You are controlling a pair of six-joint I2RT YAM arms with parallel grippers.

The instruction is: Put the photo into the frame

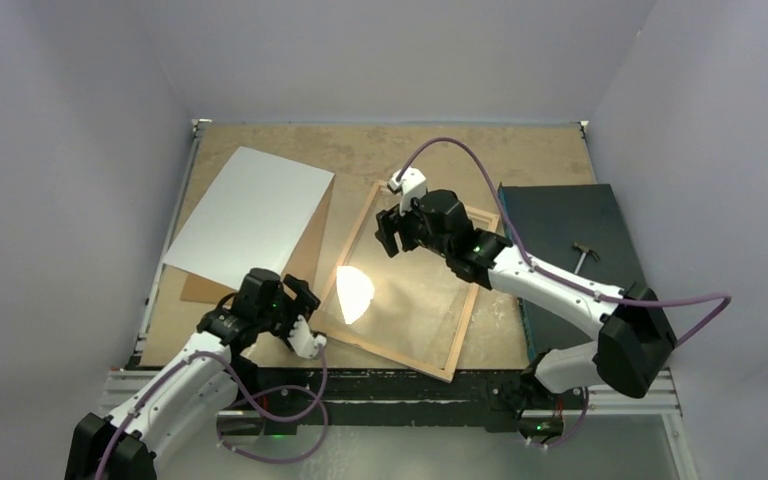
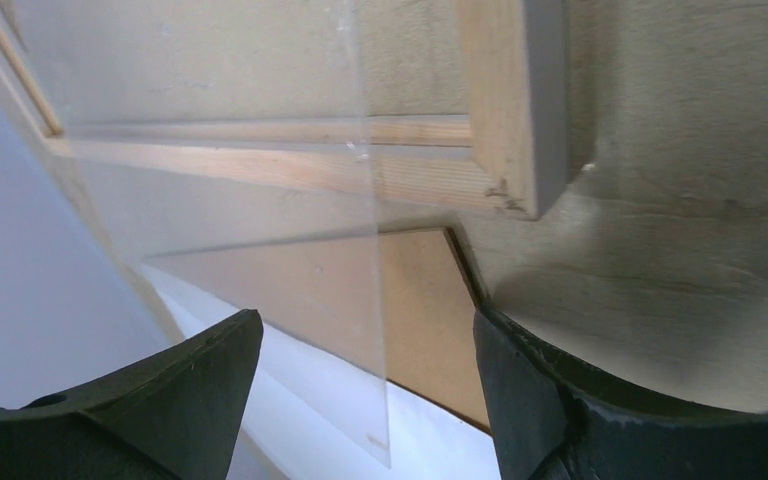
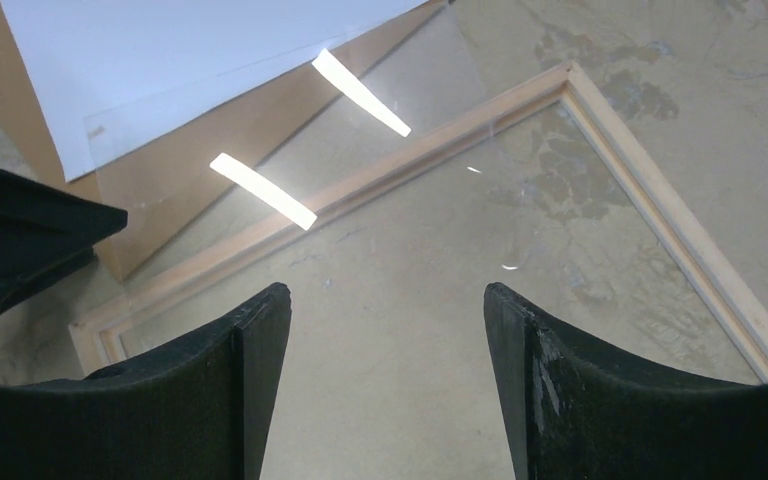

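Note:
The photo seems to be the plain white sheet [image 1: 250,215], lying on a brown board [image 1: 305,245] left of the frame. The wooden frame [image 1: 385,352] rests flat and slightly turned on the table. A clear sheet [image 3: 190,190] reaches over the frame's left rail and overlaps the board, out of line with the frame. At the frame's near left corner, my left gripper is open; the clear sheet's edge runs across the gap in its view. My right gripper hangs open above the frame's interior, nothing between its fingers.
On the right lies a dark panel [image 1: 570,240] with a small hammer [image 1: 585,255] on it. Bare table [image 1: 440,150] shows behind the frame. In the right wrist view, a finger of the left gripper enters at the left edge.

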